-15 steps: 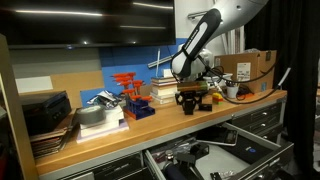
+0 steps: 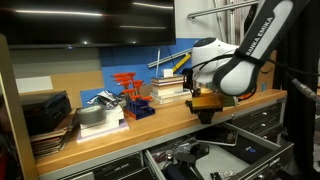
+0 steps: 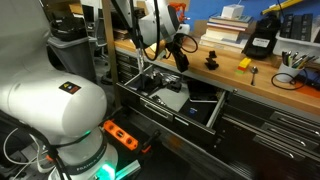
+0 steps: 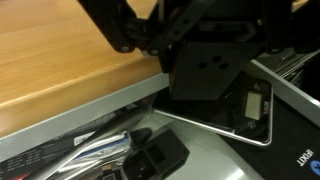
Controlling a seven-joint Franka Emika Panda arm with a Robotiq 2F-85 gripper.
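A black block with several small holes [image 4: 200, 75] is held between the fingers of my gripper, which is shut on it. In exterior view 1, my gripper [image 2: 207, 103] points down near the front edge of the wooden counter, and the dark block shows beneath it. Exterior view 2 has the block [image 3: 181, 62] above the back part of the open drawer [image 3: 207, 116]. Inside that drawer, the wrist view shows a black scale with a small display [image 4: 230, 108] and a black boxy device [image 4: 158, 158], both below the block.
The wooden counter [image 2: 95, 150] carries stacked books [image 2: 168, 88], a blue rack [image 2: 130, 84] of orange-handled tools and a dark box [image 2: 42, 112]. Several dark items crowd part of the drawer; some of its floor is bare. In exterior view 2, small dark objects [image 3: 211, 60] stand on the counter.
My arm has come forward from over the counter toward the drawer side, looming larger in exterior view 1. The dark block has moved with the gripper. The drawer looks unchanged.
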